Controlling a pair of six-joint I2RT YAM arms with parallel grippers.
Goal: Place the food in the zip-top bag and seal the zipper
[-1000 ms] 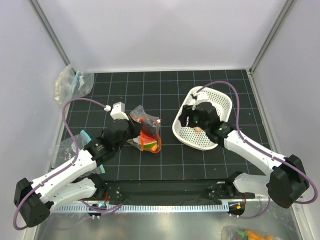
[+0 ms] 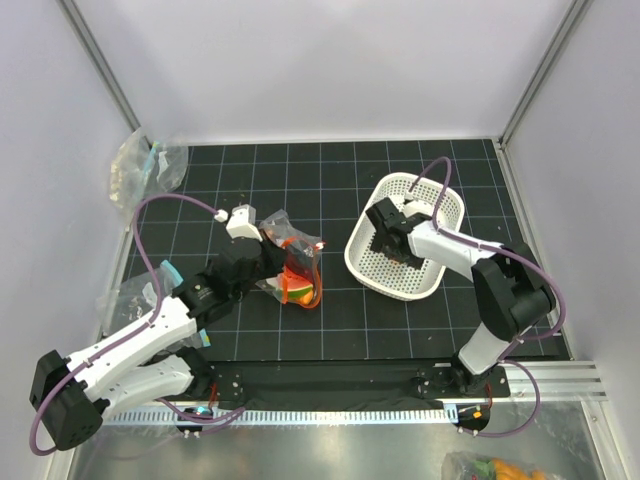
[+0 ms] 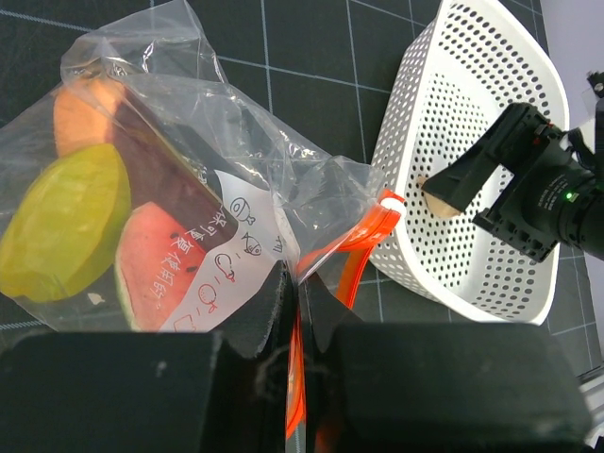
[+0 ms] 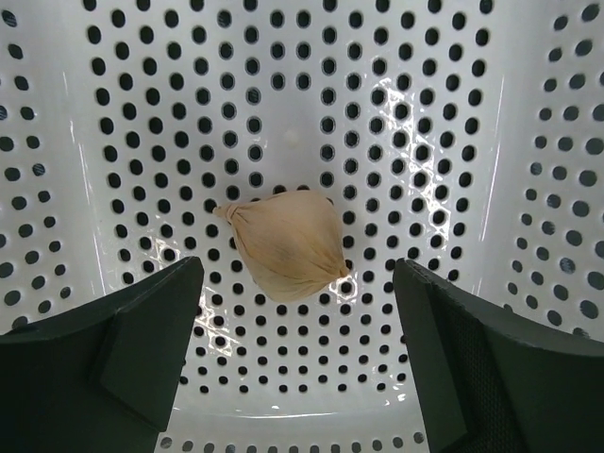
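The clear zip top bag point(image 2: 288, 232) has an orange zipper strip point(image 3: 377, 226) and lies left of the white basket. Inside it show a yellow mango-like piece point(image 3: 71, 222), a watermelon slice point(image 3: 156, 260) and an orange piece point(image 3: 87, 115). My left gripper is shut at the bag's mouth, the thin film gathered into its fingertips. In the basket point(image 2: 455, 205) lies a small tan, dumpling-shaped food point(image 4: 288, 243). My right gripper points down into the basket, open, its fingers on either side of that food without touching it.
Other clear bags lie at the back left point(image 2: 145, 175) and front left point(image 2: 130, 305). Another bag with food point(image 2: 500, 468) shows at the bottom edge. Dark gridded table is clear behind the bag and in front of the basket.
My right arm has swung in over the basket and its gripper has gone from the basket's left rim down inside. The left arm and the bag are nearly unchanged.
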